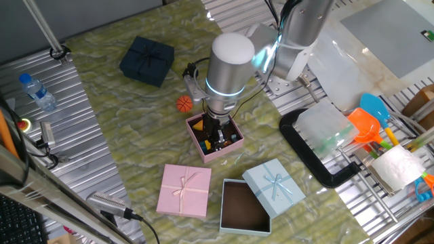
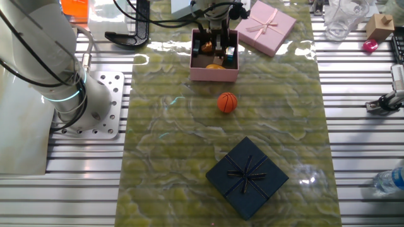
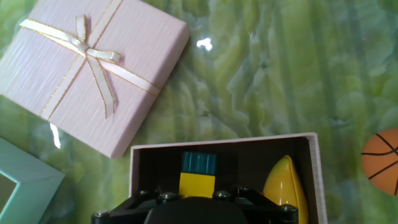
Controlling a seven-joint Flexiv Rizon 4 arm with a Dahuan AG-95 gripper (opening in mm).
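My gripper (image 2: 213,43) reaches down into the open pink box (image 2: 214,75), its two dark fingers apart. In the wrist view, a block with a yellow part (image 3: 197,184) and a teal part (image 3: 199,162) shows just beyond the gripper's dark body. To the right in that box lies a glossy yellow piece (image 3: 286,190). The fingertips are hidden in the wrist view, and I see nothing clearly held. The pink lid (image 3: 93,68) with its ribbon bow lies beside the box. A small orange basketball (image 2: 227,103) rests on the mat outside the box.
A dark blue gift box (image 1: 147,61) sits closed at the mat's far end. Near the front stands an open light-blue box (image 1: 245,229), its lid (image 1: 274,188) leaning over one edge. A black clamp-like frame (image 1: 308,152) lies on the right. Bare mat surrounds the basketball.
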